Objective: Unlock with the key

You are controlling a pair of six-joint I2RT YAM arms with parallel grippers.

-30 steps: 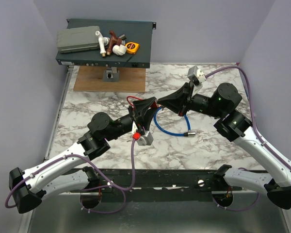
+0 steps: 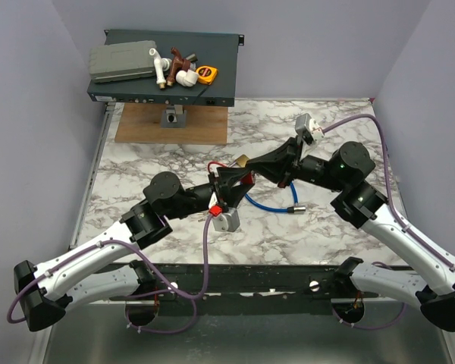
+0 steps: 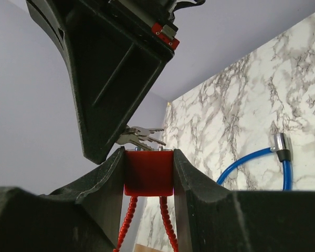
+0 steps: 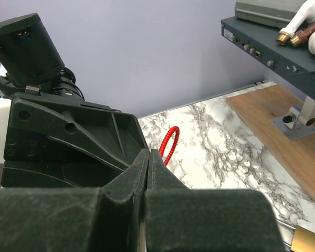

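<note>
My left gripper is shut on a red lock body, with a red beaded cable looping from it. My right gripper is shut, its tip close above the lock. Keys show just behind that tip in the left wrist view; whether they are pinched is unclear. In the top view both grippers meet near the middle, hiding most of the lock. A brass padlock lies on the marble at the lower right of the right wrist view.
A dark raised shelf at the back holds fittings, a tape measure and a grey case, above a wooden board. A blue cable with a metal end lies on the marble beside the grippers. Front and side areas of marble are mostly clear.
Both grippers have moved slightly down and toward the front, the left also to the right, with the red lock and its cable. Both remain close together.
</note>
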